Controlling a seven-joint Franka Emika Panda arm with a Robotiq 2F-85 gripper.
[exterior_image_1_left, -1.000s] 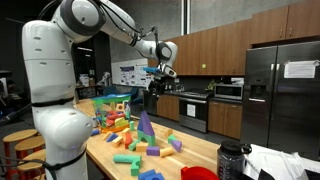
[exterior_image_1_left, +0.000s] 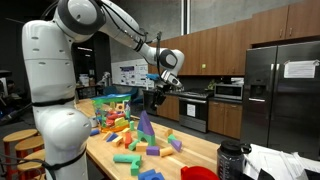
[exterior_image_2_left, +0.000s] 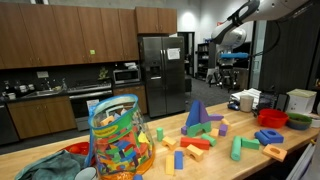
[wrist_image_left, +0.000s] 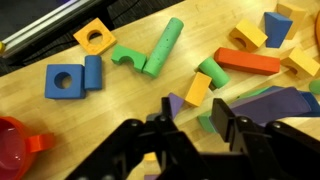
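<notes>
High over the wooden table, my gripper (exterior_image_1_left: 160, 97) hangs well clear of the blocks. In the wrist view its dark fingers (wrist_image_left: 140, 132) stand apart, with no object held in the gap. Beneath the fingertips lie an orange block (wrist_image_left: 197, 89) and a small purple piece (wrist_image_left: 175, 104), partly hidden. A tall purple wedge (exterior_image_1_left: 146, 124) stands among the scattered blocks. To the wrist view's upper left are a green cylinder (wrist_image_left: 164, 46), a green arch (wrist_image_left: 128, 57), a blue block with a hole (wrist_image_left: 64, 81) and a blue cylinder (wrist_image_left: 93, 72). A long red block (wrist_image_left: 246, 63) lies at upper right.
A red cup (wrist_image_left: 12, 148) sits at the wrist view's left edge. Near the table's front stands a dark canister (exterior_image_1_left: 231, 160), with white paper (exterior_image_1_left: 272, 162) beside it. A clear tub of colourful pieces (exterior_image_2_left: 122, 145) occupies another part of the table. Bare wood shows right of the blocks.
My arm's wrist and gripper have come down slightly and shifted to the right in exterior view 1. The blocks look unmoved.
</notes>
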